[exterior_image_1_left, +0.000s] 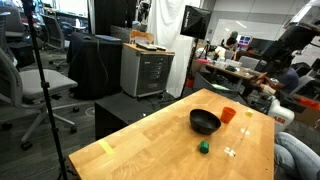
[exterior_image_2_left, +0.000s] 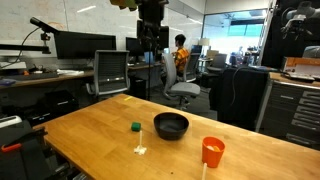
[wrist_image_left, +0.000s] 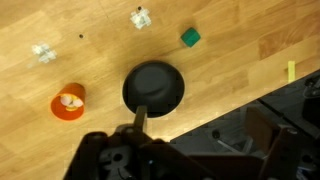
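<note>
A round black bowl (exterior_image_1_left: 205, 122) sits on the wooden table, and the wrist view shows its inside (wrist_image_left: 153, 88) empty. Close by is a small green block (exterior_image_2_left: 136, 127), lying apart from the bowl. On the bowl's other side stands an orange cup (exterior_image_2_left: 212, 151); from above, pale contents (wrist_image_left: 71, 101) show in it. My gripper hangs high above the table, its fingers wide apart with nothing between them. In the second exterior view the arm (exterior_image_2_left: 150, 30) comes down from the top, well clear of the objects.
Small whitish items (wrist_image_left: 141, 17) lie on the table near the block and cup. A yellow strip (exterior_image_1_left: 105, 146) marks the table's far end. Much of the wooden surface (exterior_image_1_left: 150, 140) is bare. Chairs and a drawer cabinet (exterior_image_1_left: 143, 72) stand beyond the table.
</note>
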